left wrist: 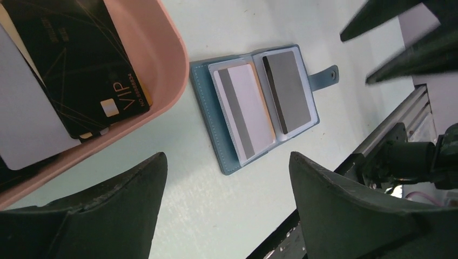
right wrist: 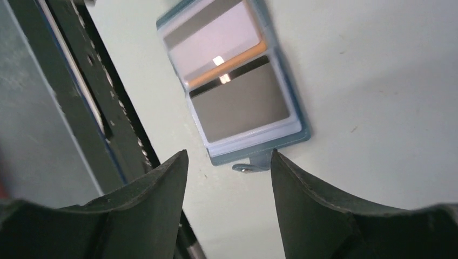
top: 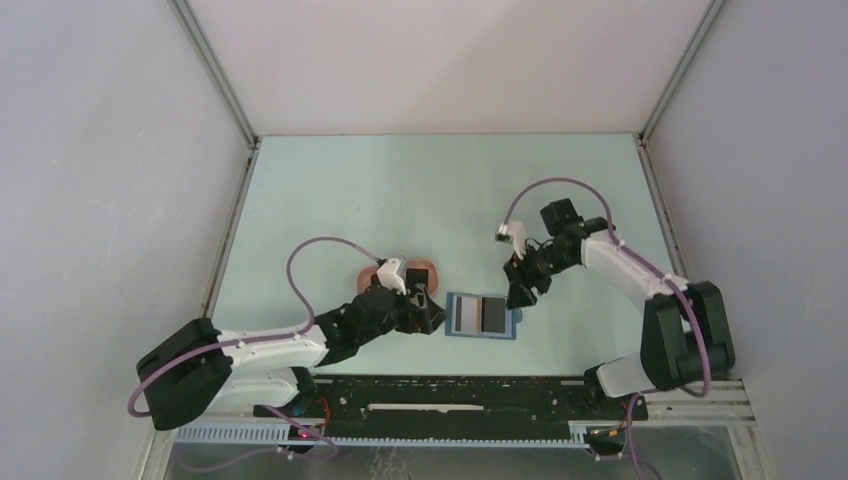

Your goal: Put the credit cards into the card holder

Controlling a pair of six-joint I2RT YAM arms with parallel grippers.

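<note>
The blue card holder (top: 481, 334) lies unfolded on the table; in the left wrist view its left half shows a striped panel (left wrist: 244, 110) and its right half a dark grey panel (left wrist: 289, 89). A black card (left wrist: 81, 54) marked VIP and a pale grey card (left wrist: 32, 113) rest in a pink tray to the left. My left gripper is open above the table by the holder's left edge, with nothing between its fingers. Over the holder's right end, my right gripper is open and empty; the strap tab (right wrist: 259, 162) shows between its fingertips.
The pink tray's rim (left wrist: 181, 59) stands close to the left side of the holder. A dark rail (top: 430, 390) runs along the front table edge. The table's back (top: 400, 190) is clear.
</note>
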